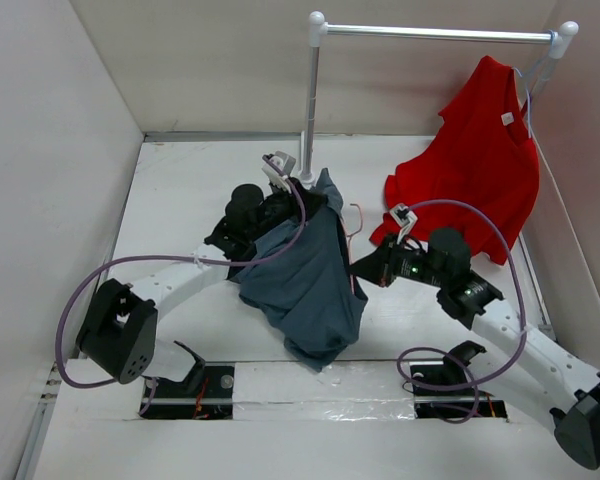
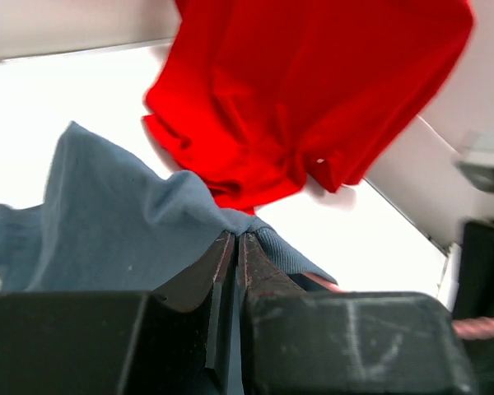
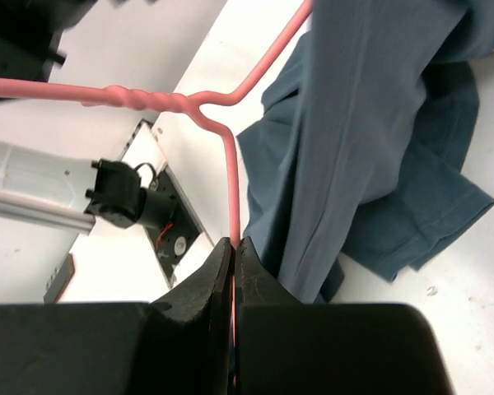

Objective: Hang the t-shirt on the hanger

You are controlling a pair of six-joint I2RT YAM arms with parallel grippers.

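The grey-blue t shirt (image 1: 300, 300) lies bunched on the white floor between my arms, its upper part raised at my left gripper, which is shut on a fold of it in the left wrist view. My right gripper is shut on the thin pink hanger (image 3: 229, 164), whose hook and shoulders rise above the fingers beside the cloth. In the top view the hanger (image 1: 356, 216) stands upright along the shirt's right edge.
A red shirt (image 1: 465, 170) hangs at the back right by the metal rail (image 1: 435, 34). The rail's left post (image 1: 310, 100) stands behind the grey shirt. Side walls bound the area; the left floor is clear.
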